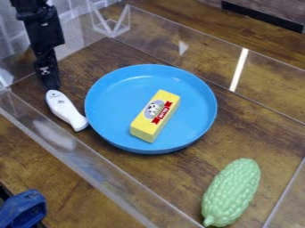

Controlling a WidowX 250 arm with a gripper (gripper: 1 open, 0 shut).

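The robot's dark gripper [43, 67] hangs at the upper left, above the wooden surface beside the clear wall; its fingertips are dark and blurred, so their spacing is hard to make out. Just below it lies a white handled utensil [66, 110]. A blue plate [112, 103] holds a yellow box [155, 115] with a red label. A pale green bitter melon [230, 191] rests at the lower right.
A clear wall [102, 166] runs along the lower left, with a blue object [20, 210] outside it. The wooden floor [238, 107] is free right of the plate and at the top.
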